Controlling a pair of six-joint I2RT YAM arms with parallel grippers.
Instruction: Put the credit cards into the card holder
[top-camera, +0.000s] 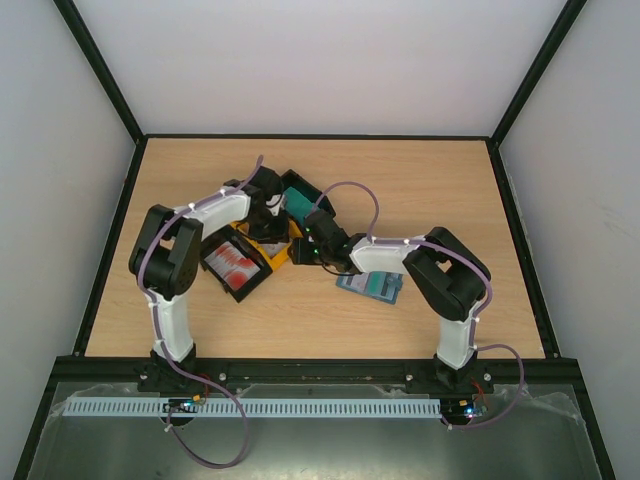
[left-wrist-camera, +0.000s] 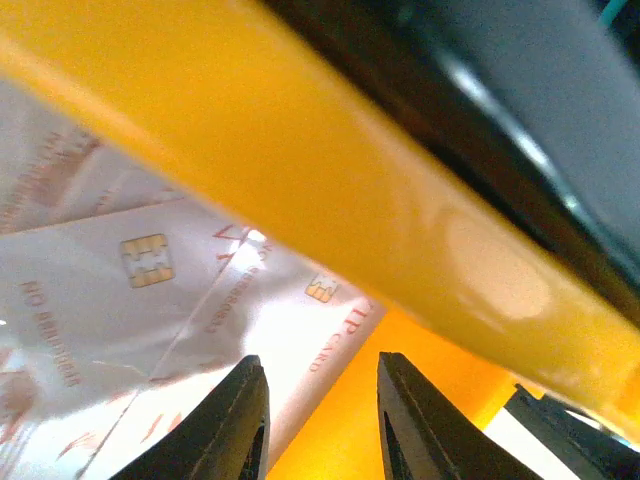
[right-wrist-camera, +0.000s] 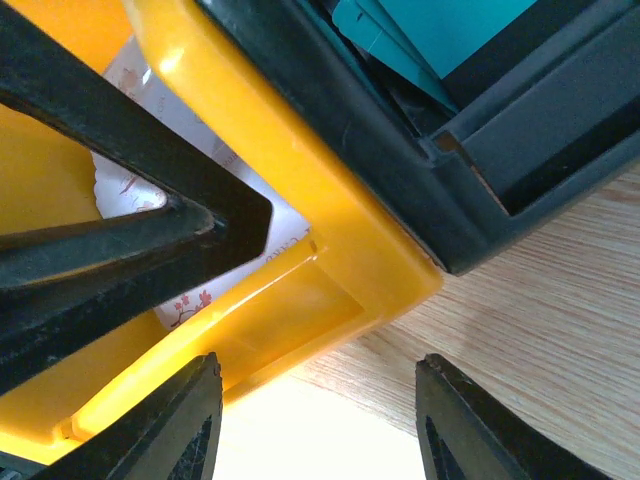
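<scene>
White cards (left-wrist-camera: 140, 320) with gold chips lie inside the yellow holder (right-wrist-camera: 340, 300). My left gripper is over them; its fingers look close-set, but what is between the fingertips is unclear. My right gripper is part open at the yellow holder's corner, with no card visible between its fingers. A black holder with teal cards (right-wrist-camera: 440, 40) stands behind the yellow one. Another black holder with red-and-white cards (top-camera: 232, 262) is at the front left.
A blue holder with cards (top-camera: 368, 288) lies under the right arm. The table is clear along the back right and front. Both grippers are close together over the holders.
</scene>
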